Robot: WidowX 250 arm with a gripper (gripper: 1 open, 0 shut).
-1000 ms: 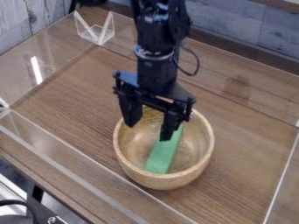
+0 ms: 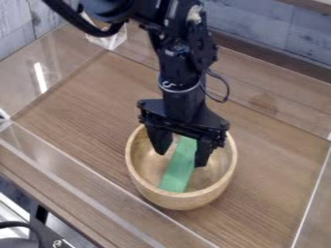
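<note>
A pale wooden bowl (image 2: 145, 179) stands on the wooden table in the middle of the view. A flat green object (image 2: 176, 172) lies in it, its upper part under the gripper. My black gripper (image 2: 181, 138) is open above the bowl, with its fingertips down at the bowl's back half, near the green object's upper end. Whether the fingertips touch the green object I cannot tell.
The wooden table (image 2: 77, 116) is clear to the left and right of the bowl. A greyish wall (image 2: 278, 44) runs along the back. A small white object (image 2: 110, 39) is at the back left, partly behind the arm.
My gripper has moved down and slightly to the right in the view over the last second, lowering toward the bowl. The bowl and green object look unmoved.
</note>
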